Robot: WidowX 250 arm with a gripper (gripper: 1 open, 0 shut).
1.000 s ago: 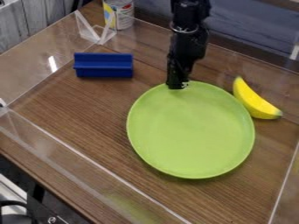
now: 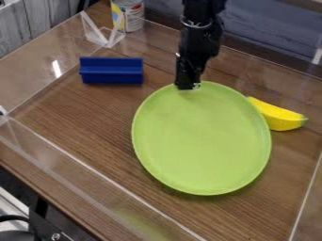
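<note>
My black gripper (image 2: 187,81) reaches down from the top centre to the back rim of a large green plate (image 2: 201,142), its tip at the rim's upper left. It looks shut, and whether the thin rim is between its fingers is too small to tell. A yellow banana (image 2: 280,115) lies just right of the plate, partly behind it.
A blue block (image 2: 111,71) lies left of my gripper. A can (image 2: 127,13) and a clear plastic item (image 2: 104,33) stand at the back left. Bare wood shows at the lower left. A wall edges the back.
My gripper has moved slightly left, and the green plate has shifted a little left with it. The banana looks slightly shifted too.
</note>
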